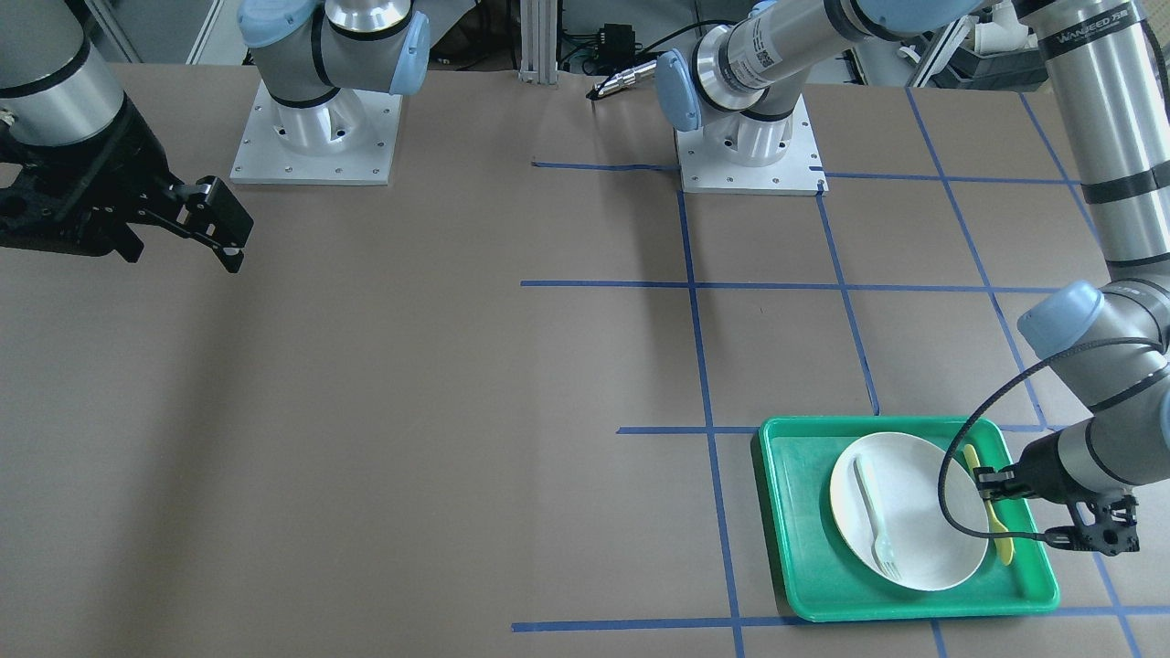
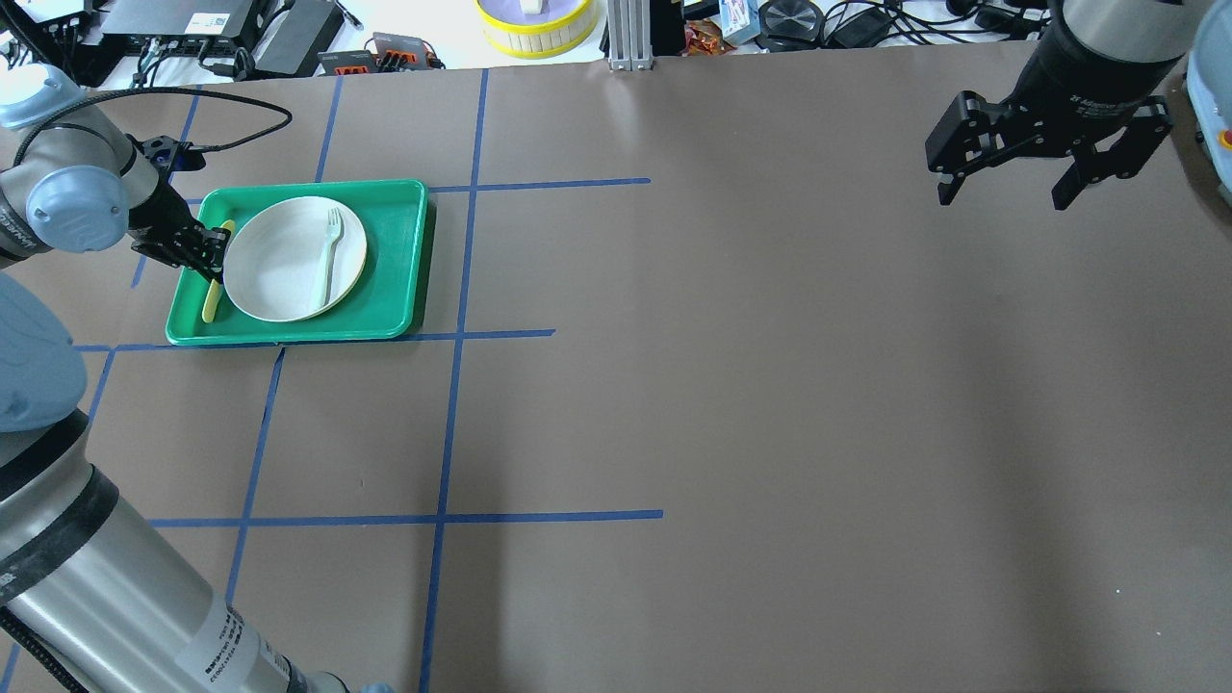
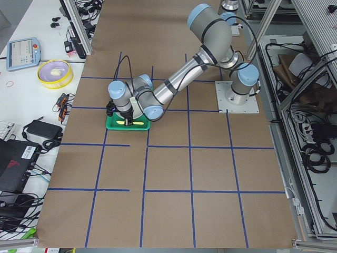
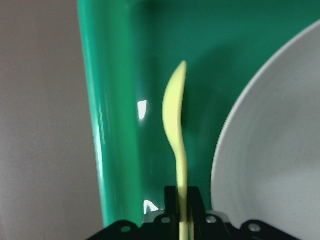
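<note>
A green tray [image 1: 801,570] holds a white plate [image 1: 921,515] with a pale fork [image 1: 877,515] on it. A yellow knife [image 4: 174,110] lies along the tray's side, beside the plate [image 4: 280,150]. My gripper is down inside the tray at that side, its fingers closed around the knife's handle. In the front view the gripper is in plain sight at the tray's right edge, with the arm's cable looping past it.
Other robot arms [image 1: 154,197] stand at the left and back, apart from the tray. The middle of the taped table [image 2: 808,404] is clear. A yellow-rimmed container [image 2: 537,35] sits off the table.
</note>
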